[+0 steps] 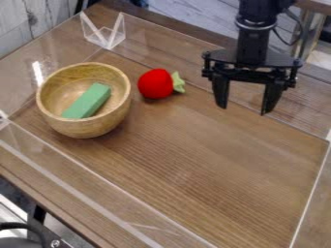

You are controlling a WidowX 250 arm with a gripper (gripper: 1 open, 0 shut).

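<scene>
The black gripper (245,93) is at the upper right, low over the bare wooden table, its two fingers spread wide apart with nothing visible between them. Left of it lies a red round object with a small green top (157,83). A wooden bowl (58,90) at the left holds a green block (88,101).
The wooden table (181,184) is clear across the middle, front and right. A clear wire-like or plastic item (101,31) stands at the back left. Black cables show at the bottom-left corner.
</scene>
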